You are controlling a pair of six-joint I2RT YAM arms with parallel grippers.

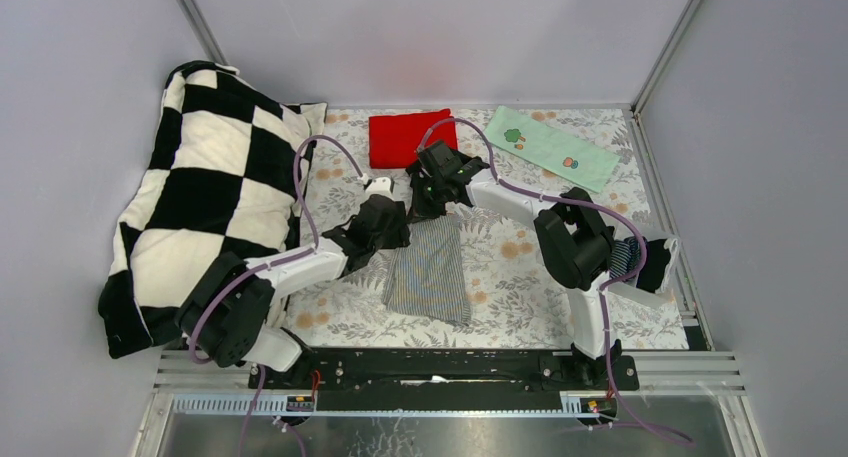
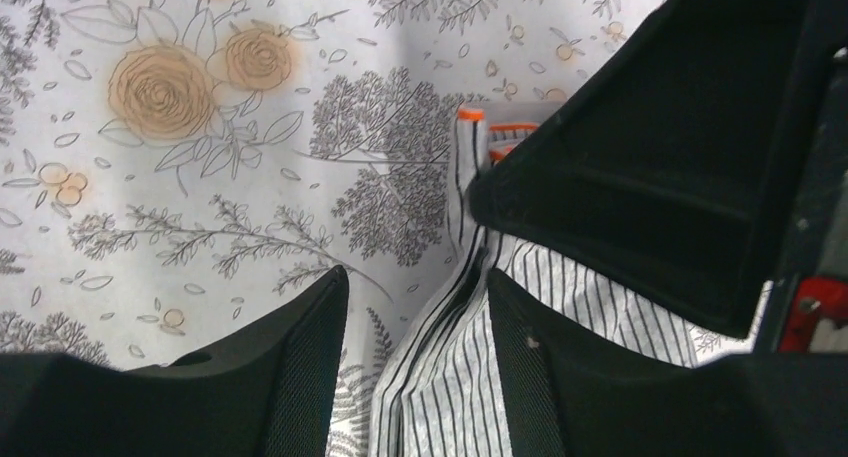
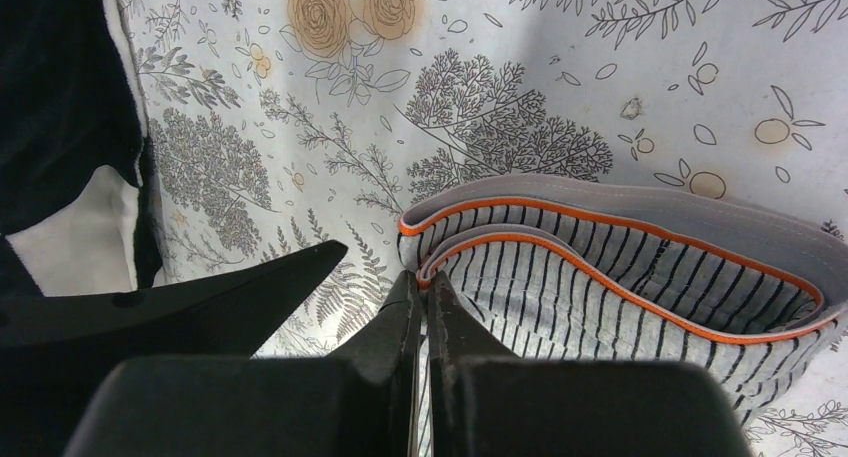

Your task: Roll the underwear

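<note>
Grey-and-black striped underwear [image 1: 428, 282] lies spread on the floral sheet, its orange-edged waistband [image 3: 640, 295] toward the far side. At the waistband's left corner, my right gripper is shut on a thin pinch of the cloth. My left gripper is partly open above the left side edge. A raised fold of striped cloth [image 2: 425, 362] shows in the gap between its fingers, not gripped. One dark right-gripper finger [image 2: 600, 177] covers part of the waistband in the left wrist view.
A folded red cloth [image 1: 395, 140] and a green cloth [image 1: 553, 149] lie at the back. The checkered blanket [image 1: 215, 192] fills the left side. At the far right stands a bin [image 1: 672, 262] with dark cloths. Bare sheet [image 1: 520, 297] lies right of the underwear.
</note>
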